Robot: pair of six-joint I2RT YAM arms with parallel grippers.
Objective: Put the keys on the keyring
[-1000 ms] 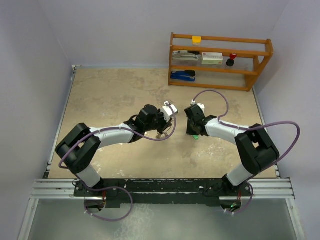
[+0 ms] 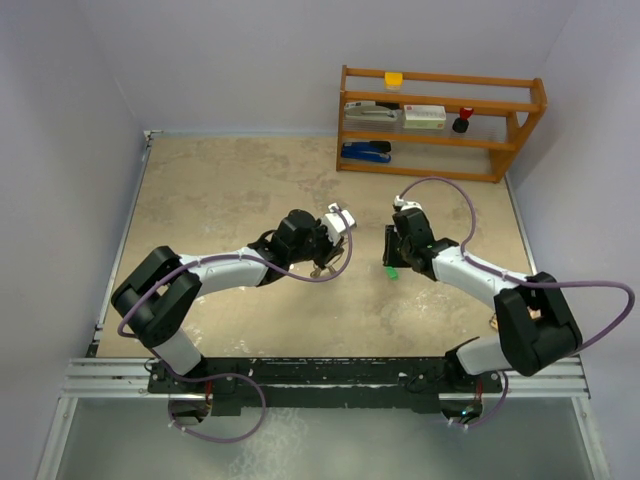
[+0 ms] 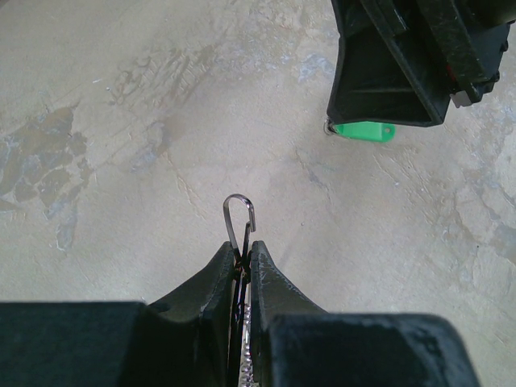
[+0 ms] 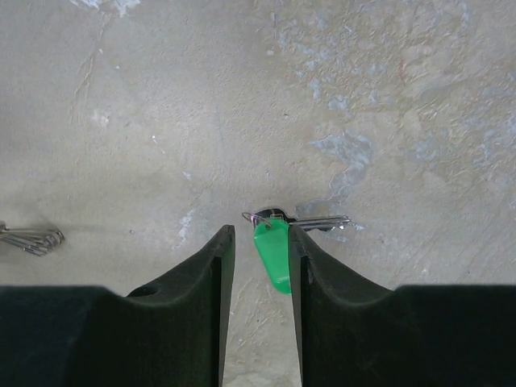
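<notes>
My left gripper is shut on a thin metal ring (image 3: 239,201), whose hooked, open-ended top sticks up beyond the fingertips. Silvery links (image 3: 247,347) show below, partly hidden by the fingers. Over on the right, a green key tag (image 4: 276,256) lies on the table with a small wire loop at one end and silver keys (image 4: 324,222) beside it. My right gripper stands open above the tag, one finger to each side of it in the right wrist view. Nothing is held there.
A wooden rack (image 2: 440,138) holding a stapler (image 2: 366,152), a white box (image 2: 424,117) and other items stands at the back right. Bare table surrounds both grippers. A wooden piece (image 2: 494,322) shows beside the right arm.
My right gripper has shifted slightly right in the top view. More of the green tag shows beneath it. The left arm has stayed still.
</notes>
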